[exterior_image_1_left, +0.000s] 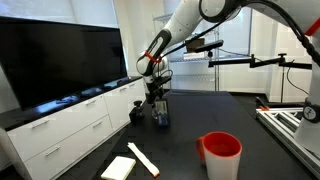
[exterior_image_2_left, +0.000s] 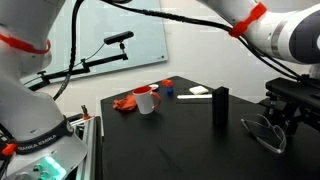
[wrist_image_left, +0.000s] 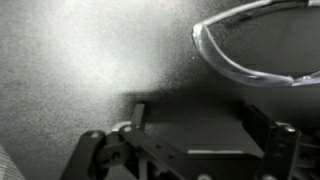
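Note:
Clear safety glasses (exterior_image_2_left: 265, 132) lie on the dark table, just in front of my gripper (exterior_image_2_left: 288, 118) in the second exterior view. In the wrist view, part of their transparent frame (wrist_image_left: 232, 66) shows at the upper right, beyond the fingertips. My gripper is open, its fingers wide apart, with only dark tabletop visible between them. From the first exterior view, the gripper (exterior_image_1_left: 154, 97) is low at the far end of the table, partly behind a black box, and the glasses cannot be made out.
The upright black box (exterior_image_2_left: 220, 107) stands close to the glasses. A red mug (exterior_image_1_left: 220, 155), a white marker-like stick (exterior_image_1_left: 143, 159) and a pale square (exterior_image_1_left: 118, 168) occupy the opposite end. An orange cloth (exterior_image_2_left: 125, 103) lies beyond the mug. Much of the middle is clear.

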